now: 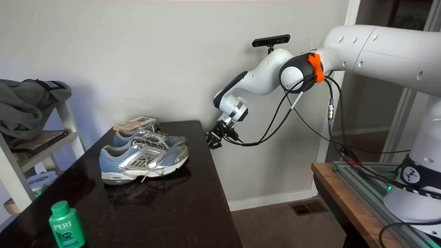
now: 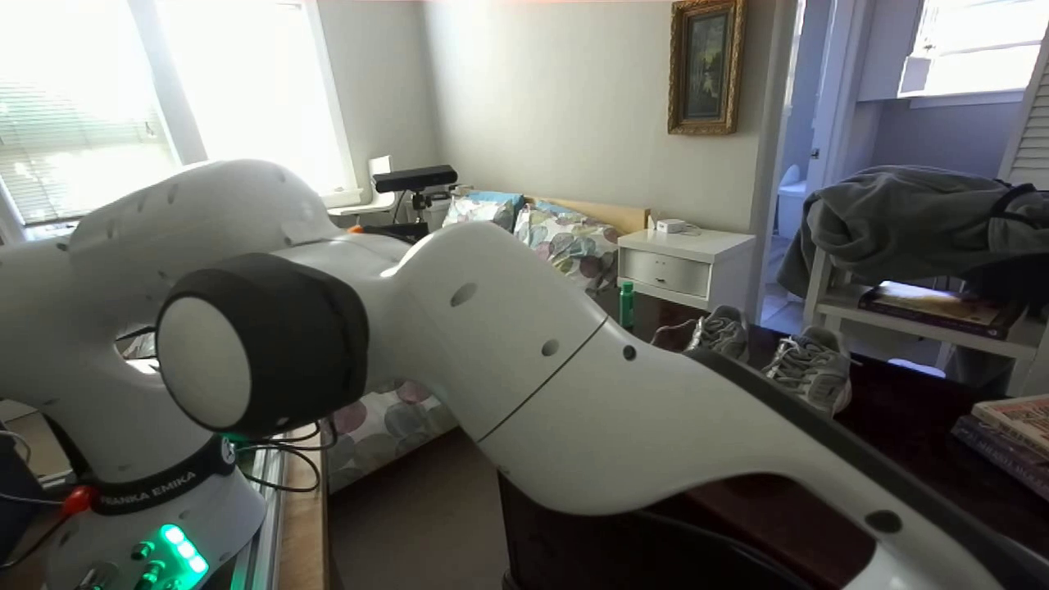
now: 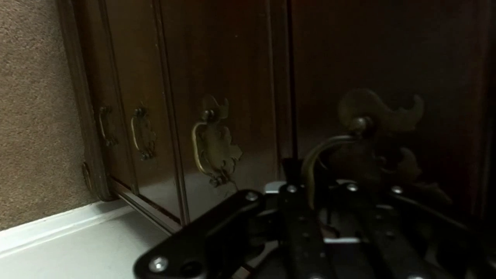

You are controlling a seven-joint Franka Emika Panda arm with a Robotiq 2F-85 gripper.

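Observation:
In the wrist view my gripper is shut on the curved brass handle [image 3: 321, 151] of the top drawer, with the lower part of the handle between the fingers. Its ornate backplate [image 3: 362, 109] is fixed to the dark wooden drawer front [image 3: 386, 51]; black finger linkages hide the plate's lower end. That drawer's face looks level with the rest of the dresser. Exterior view 1 has the gripper [image 1: 211, 140] beside the far right edge of the dark dresser top [image 1: 165, 210]. My gripper is out of frame past the bottom edge in exterior view 2.
Grey-blue sneakers [image 1: 144, 161], a book [image 1: 134, 123] and a green shampoo bottle [image 1: 67, 226] rest on the dresser. Lower drawers carry similar brass handles [image 3: 200, 148]. Bare wall [image 3: 69, 251] lies close beside the dresser; open carpet [image 1: 285, 227] spreads in front.

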